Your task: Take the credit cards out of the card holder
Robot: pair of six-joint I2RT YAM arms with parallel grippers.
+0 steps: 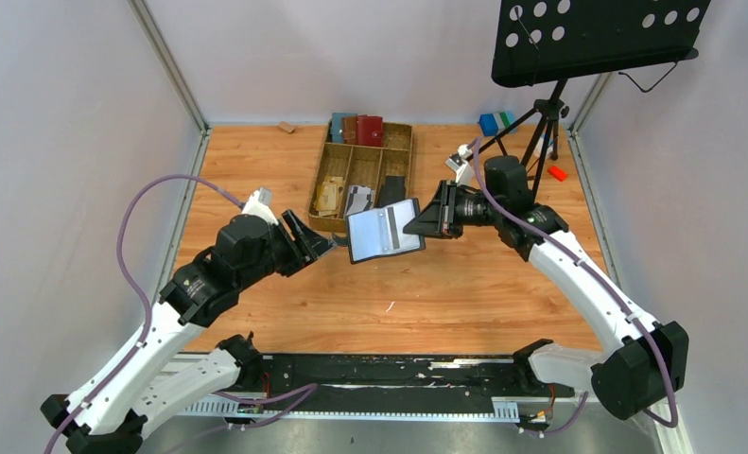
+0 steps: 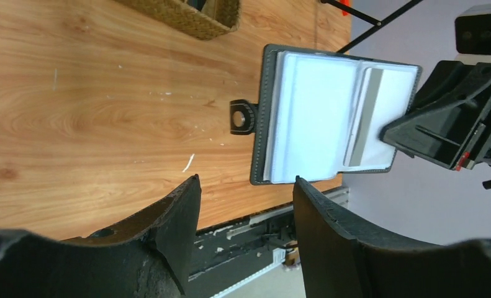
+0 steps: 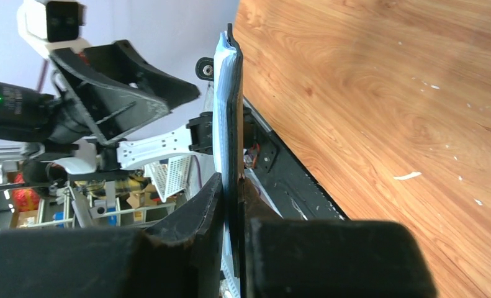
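Note:
The card holder [image 1: 374, 234] hangs spread open above the table, dark outside, with pale translucent sleeves facing up in the top view. My right gripper [image 1: 410, 228] is shut on its right-hand edge; the right wrist view shows the holder [image 3: 229, 118] edge-on between the fingers. My left gripper is open and empty, apart from the holder's left side, where a strap with a snap [image 2: 243, 117] sticks out. A grey stripe [image 2: 364, 117] runs along one inner side of the holder. Separate cards cannot be made out in the sleeves.
Behind the holder stands a woven compartment box [image 1: 400, 138] with several wallets and cards. A black stand [image 1: 549, 112] and small blue and red items are at the back right. The front half of the table [image 1: 417, 307] is mostly bare.

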